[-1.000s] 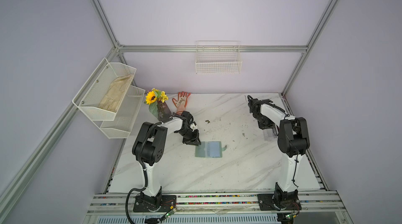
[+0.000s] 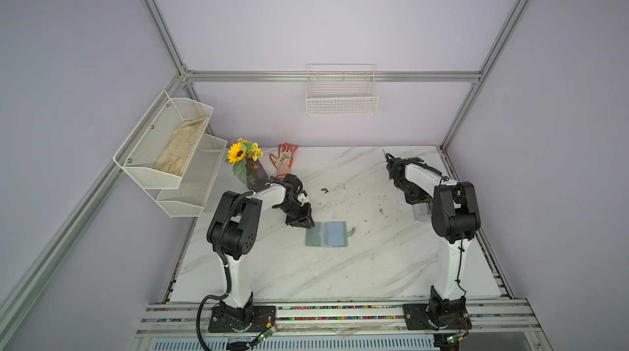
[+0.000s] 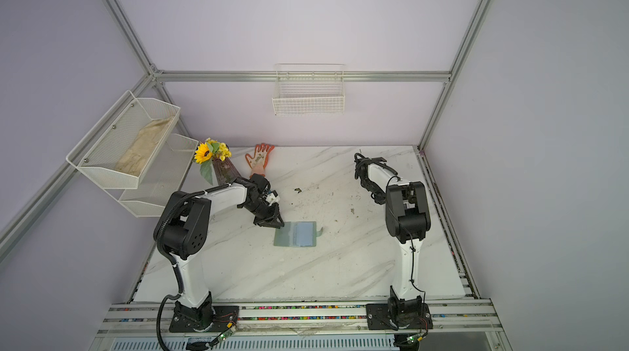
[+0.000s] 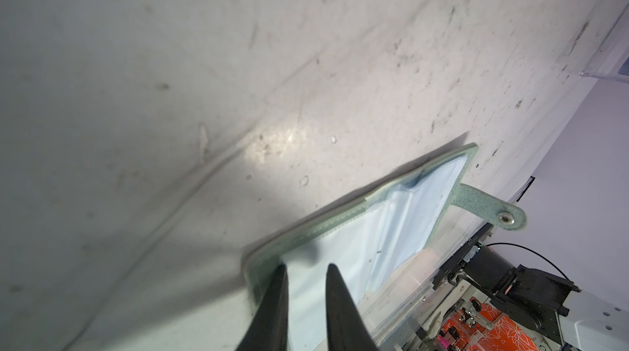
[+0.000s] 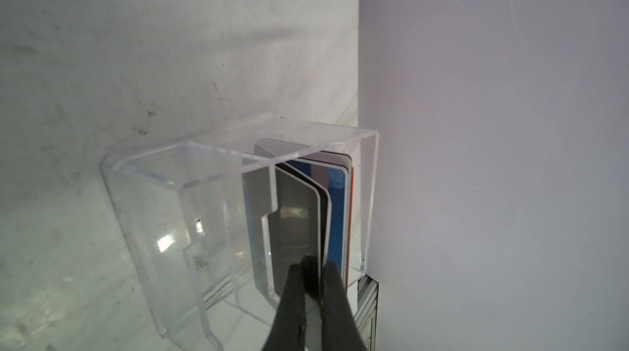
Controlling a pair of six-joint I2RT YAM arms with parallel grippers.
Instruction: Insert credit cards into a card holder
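An open light-green card holder (image 2: 325, 234) with clear sleeves and a snap strap lies at the table's front middle. My left gripper is at its upper left corner, fingers part open over the near end, with no card seen between them. At the right, a clear acrylic box (image 5: 144, 233) holds several cards (image 5: 337, 206) standing on edge. My right gripper reaches into the box at the cards, fingers close together; whether a card is between them is unclear.
A vase of sunflowers (image 2: 252, 170) and an orange-and-white glove (image 2: 283, 157) sit at the back left. Wire baskets hang on the left and back walls (image 2: 340, 98). The table (image 2: 353, 272) is otherwise clear in the middle and front.
Since a second ago my right arm has shifted slightly left above the clear box. The left arm and card holder look unchanged.
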